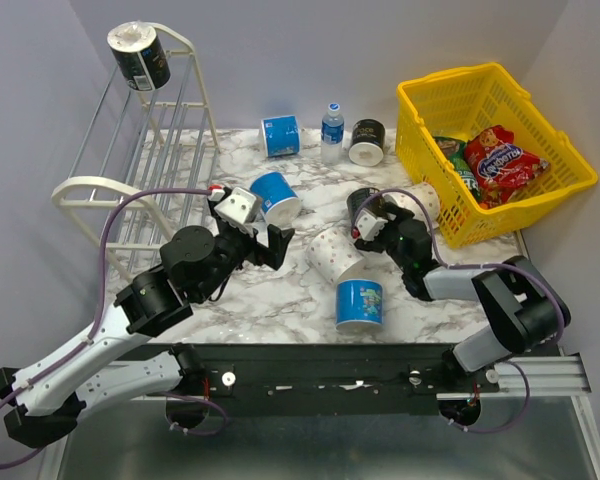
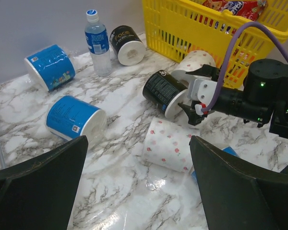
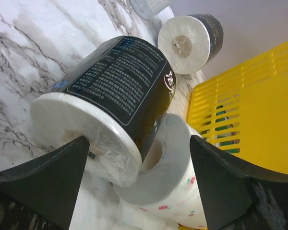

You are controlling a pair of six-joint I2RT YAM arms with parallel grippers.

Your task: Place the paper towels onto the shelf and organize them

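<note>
My right gripper (image 1: 372, 232) is down at a black paper towel roll (image 3: 120, 81), fingers part open on either side of its near white end; a floral white roll (image 3: 168, 187) lies against it beside the yellow basket. My left gripper (image 1: 260, 245) is open and empty over the table. Blue rolls (image 2: 74, 117) (image 1: 359, 302), another floral roll (image 1: 334, 254) and a black roll (image 1: 366, 142) lie on the marble table. One black roll (image 1: 138, 55) sits on top of the white wire shelf (image 1: 110, 186) at left.
The yellow basket (image 1: 450, 90) with snack bags fills the back right. A water bottle (image 1: 332, 135) stands at the back between rolls. Some bare table (image 2: 115, 187) shows at front centre.
</note>
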